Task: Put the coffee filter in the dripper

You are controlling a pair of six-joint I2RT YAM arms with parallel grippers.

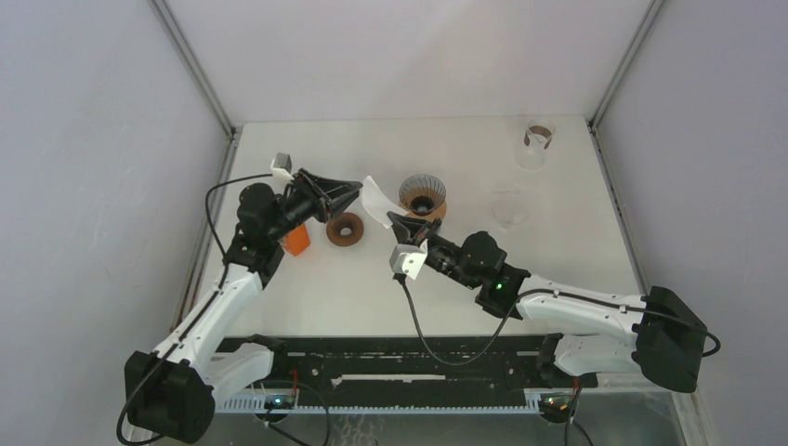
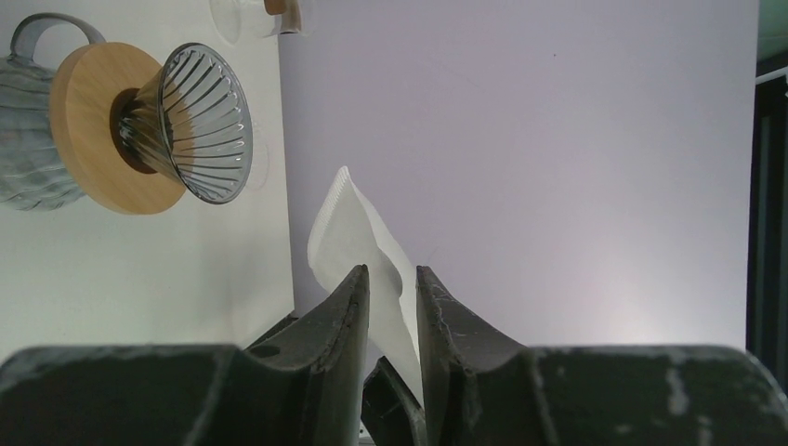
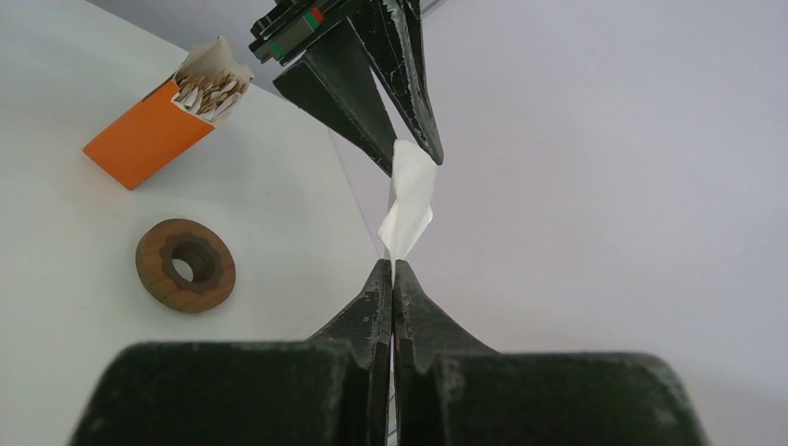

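The white paper coffee filter hangs in the air between both grippers. My right gripper is shut on one end of it. At the other end my left gripper stands part open, its fingers apart, with the filter's edge at its tips. In the left wrist view, the filter looks folded, its two layers slightly parted. The clear ribbed dripper with its wooden collar sits on a glass server. From above, the dripper is just right of the filter.
An orange box of filters lies near the left arm, beside a round wooden ring. A clear glass vessel with a brown band stands at the back right. Clear table lies front and centre.
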